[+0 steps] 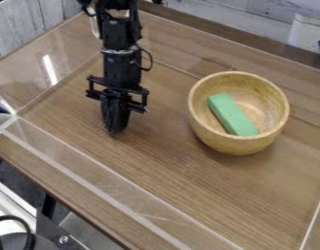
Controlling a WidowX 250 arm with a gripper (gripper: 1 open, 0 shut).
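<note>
The black arm reaches down from the top of the view to the wooden table, left of centre. At its lower end is my gripper [116, 121], low over the table and shut; nothing clear shows between its dark fingers. A round light wooden bowl [260, 98] stands to the right, with a green block [232, 115] lying inside it.
The wooden table [176, 195] is clear in front of the gripper and bowl. Dark cables [13, 221] lie at the lower left edge. A pale object [94, 29] is partly visible behind the arm at the top.
</note>
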